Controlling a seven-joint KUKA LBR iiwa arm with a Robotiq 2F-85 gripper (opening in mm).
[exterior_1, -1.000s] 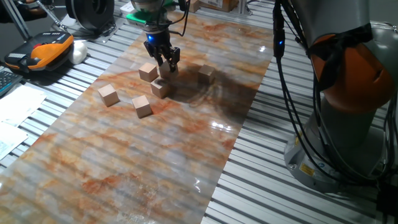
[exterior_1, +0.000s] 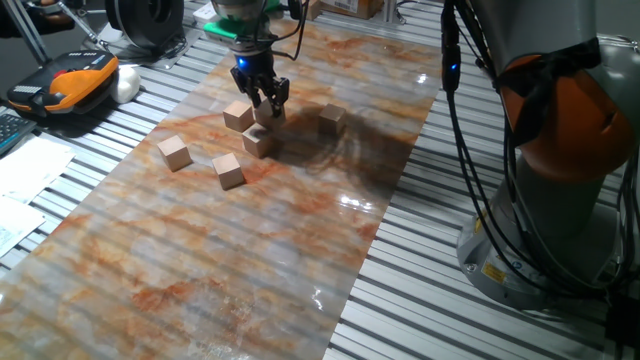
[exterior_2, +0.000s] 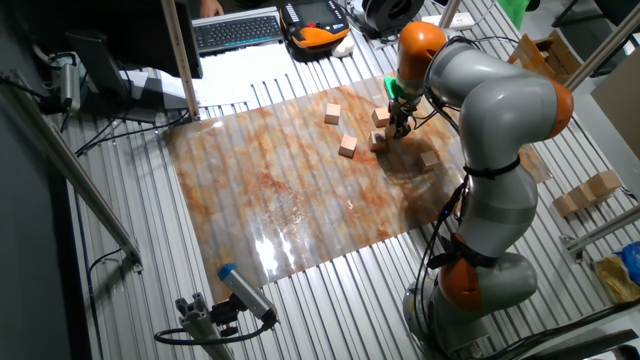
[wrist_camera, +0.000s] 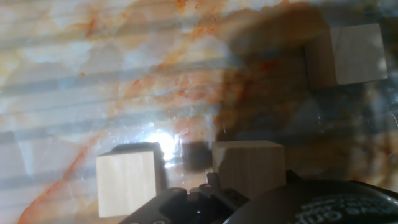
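Note:
My gripper (exterior_1: 267, 103) points down among the wooden blocks at the far end of the marbled sheet. A pale block (exterior_1: 269, 114) shows at its fingertips; whether the fingers clasp it cannot be made out. Close by sit a block (exterior_1: 238, 116) on the left and another block (exterior_1: 257, 141) in front. In the wrist view the dark gripper is at the bottom edge, between a left block (wrist_camera: 127, 183) and a right block (wrist_camera: 249, 167); its far parts are cut off or covered.
Nearer the front lie two separate blocks, both (exterior_1: 174, 153) left of it. A shaded block (exterior_1: 332, 120) stands right of the gripper. The front of the marbled sheet (exterior_1: 200, 270) is clear. An orange-black device (exterior_1: 65, 82) sits beyond the left edge.

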